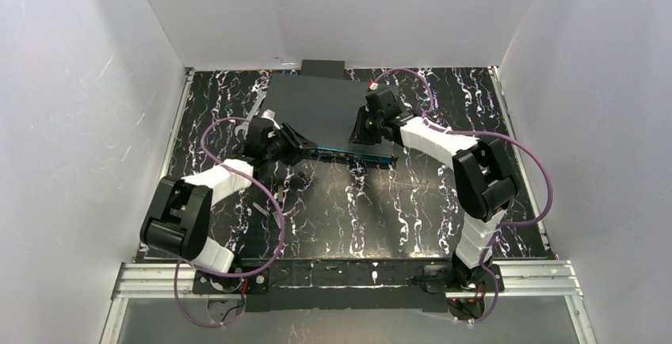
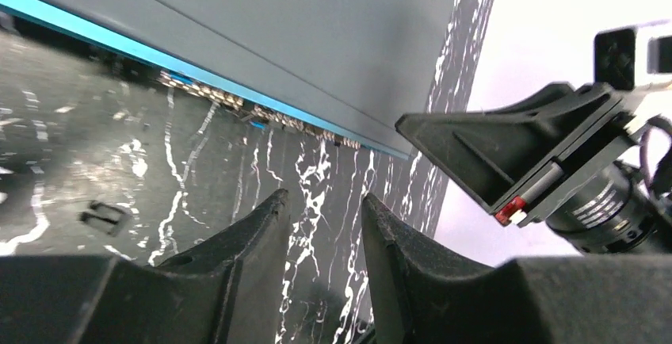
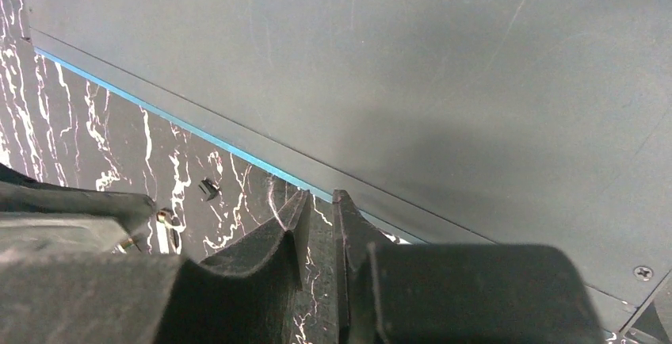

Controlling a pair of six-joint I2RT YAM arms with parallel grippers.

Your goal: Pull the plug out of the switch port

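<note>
The switch is a broad grey box with a blue front edge. Below that edge, a row of ports shows at a steep angle; I cannot tell whether a plug sits in any. A small black piece, possibly a plug, lies loose on the table before the switch. My left gripper is open and empty, in front of the switch's left part. Above the switch's front right part, my right gripper stands slightly open, a narrow empty gap between its fingertips.
A wrench lies left of the switch. Small loose pieces are scattered on the marbled table at front left. Purple cables loop along both arms. The table's front middle and right are clear.
</note>
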